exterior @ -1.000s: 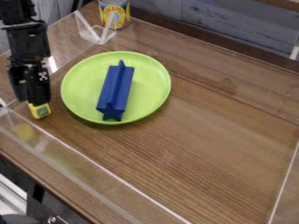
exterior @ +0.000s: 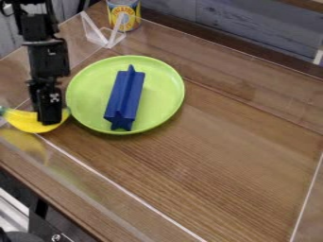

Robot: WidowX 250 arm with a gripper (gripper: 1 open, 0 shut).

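Observation:
The black gripper (exterior: 51, 112) is low at the left edge of the green plate (exterior: 151, 118), holding a yellow banana-like object (exterior: 25, 121) just above the wooden table. Its fingers are at the object's right part. A blue elongated block (exterior: 125, 96) lies on the plate.
A can (exterior: 123, 15) and white plastic strips (exterior: 101, 34) are at the back left. The right and front of the table (exterior: 228, 161) are clear. The table's left edge runs close by the gripper.
The gripper has moved right, toward the plate. The yellow object now shows much more of its length, stretched out to the left of the fingers.

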